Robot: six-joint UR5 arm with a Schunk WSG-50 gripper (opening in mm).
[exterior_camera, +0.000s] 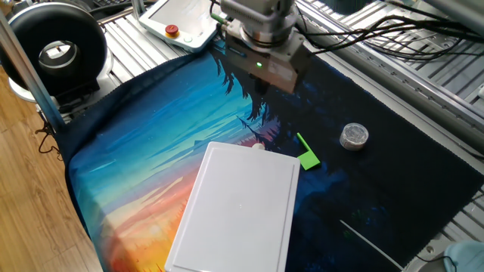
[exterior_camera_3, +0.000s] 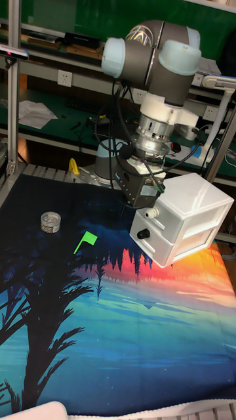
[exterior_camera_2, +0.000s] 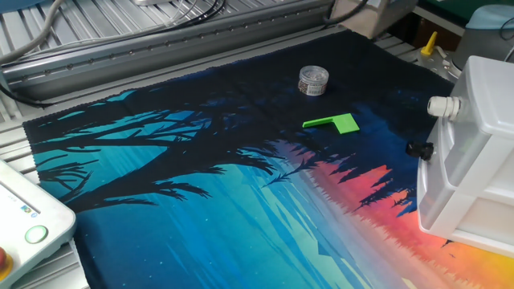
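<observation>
A white two-drawer box (exterior_camera: 238,208) stands on the printed cloth; its front carries one white knob (exterior_camera_3: 153,212) and one black knob (exterior_camera_3: 143,234). Beside it lies a flat bright green piece (exterior_camera_2: 345,124) with a thin arm. A small round clear container with a lid (exterior_camera_2: 313,80) rests on the dark part of the cloth. My gripper (exterior_camera: 259,91) hangs above the cloth, apart from the green piece and the container in exterior view 1. Its dark fingers blend into the dark print, so their opening cannot be made out. Exterior view 2 does not show it.
A teach pendant (exterior_camera: 181,23) with a red button sits at the cloth's far edge. A metal rail (exterior_camera_2: 161,60) runs along the table, with loose black cables. Much of the cloth (exterior_camera_2: 217,233) is bare.
</observation>
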